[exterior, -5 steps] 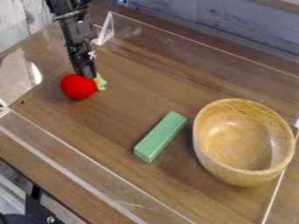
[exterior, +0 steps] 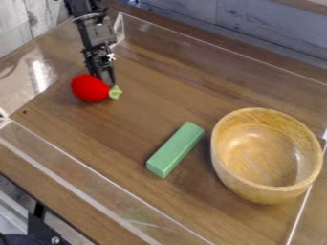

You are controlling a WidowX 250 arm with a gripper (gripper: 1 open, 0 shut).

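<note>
My gripper (exterior: 99, 73) reaches down from the top left, its fingertips right at a red round object (exterior: 90, 90) with a small light-green piece (exterior: 115, 93) at its right side, perhaps its stem. The fingers are small and partly hidden, so their spread is unclear.
A green block (exterior: 175, 149) lies on the wooden tray floor (exterior: 153, 57) in the lower middle. A large wooden bowl (exterior: 266, 124) sits at the right. The centre and upper part of the tray are clear; raised pale walls bound it.
My gripper has moved a little right at the red object, which has shifted slightly up and right since a second ago.
</note>
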